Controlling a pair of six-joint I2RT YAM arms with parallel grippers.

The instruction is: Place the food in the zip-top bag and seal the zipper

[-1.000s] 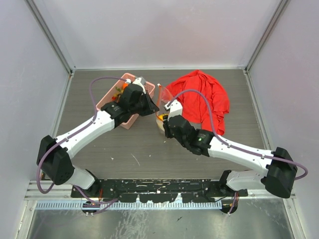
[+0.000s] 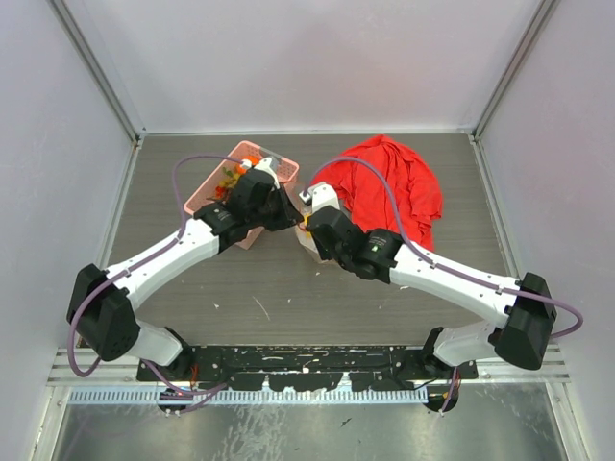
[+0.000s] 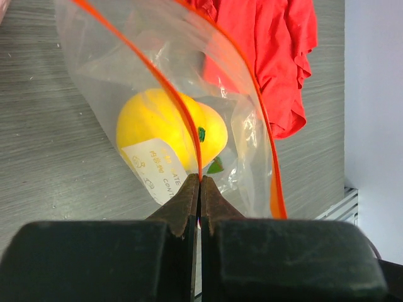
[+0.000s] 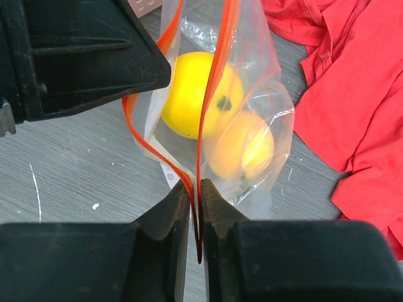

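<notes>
In the left wrist view, a clear zip bag (image 3: 104,60) with an orange-edged mouth holds a large yellow food piece (image 3: 146,118) and a smaller yellow-orange food piece (image 3: 214,131). My left gripper is shut at the near end of the mouth, an orange strip running to its fingertips. The right wrist view shows both orange zipper strips (image 4: 204,119) converging between the fingers of my right gripper. A narrow gap shows between these fingers; whether they pinch the strips is unclear. From above, the two grippers nearly meet and cover most of the bag.
A pink basket (image 2: 198,197) with several food items stands behind the left arm. Crumpled red cloth (image 2: 404,187) lies behind and right of the bag. The grey table (image 2: 231,298) is bare in front of the arms.
My right gripper has moved left, close against the left one. The left gripper shifted slightly down. The bag's mouth is now mostly hidden from above.
</notes>
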